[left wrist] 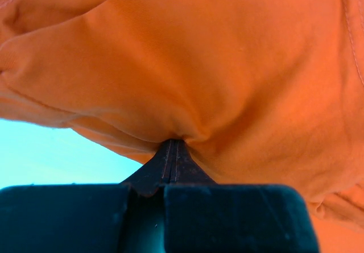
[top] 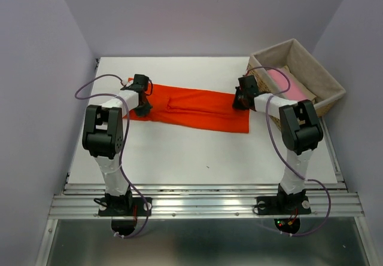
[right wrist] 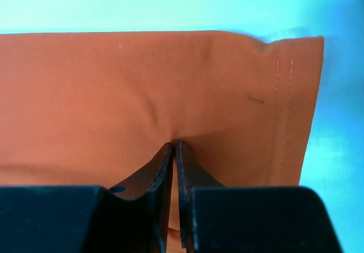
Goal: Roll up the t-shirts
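An orange-red t shirt (top: 200, 110) lies as a long folded strip across the table, its right end nearer the front than its left. Toward its left end, my left gripper (top: 144, 109) is down on the cloth. Creases gather at its closed fingertips in the left wrist view, where it pinches the shirt (left wrist: 227, 94). At the right end, my right gripper (top: 239, 103) is shut on the fabric. The right wrist view shows the shirt (right wrist: 114, 94) dented around the fingertips, with the stitched hem just to their right.
A wicker basket (top: 330, 91) with a cream liner stands at the back right, close to my right arm. Inside lie a pink folded cloth (top: 286, 85) and a beige one. White table (top: 185, 158) is bare in front of the shirt.
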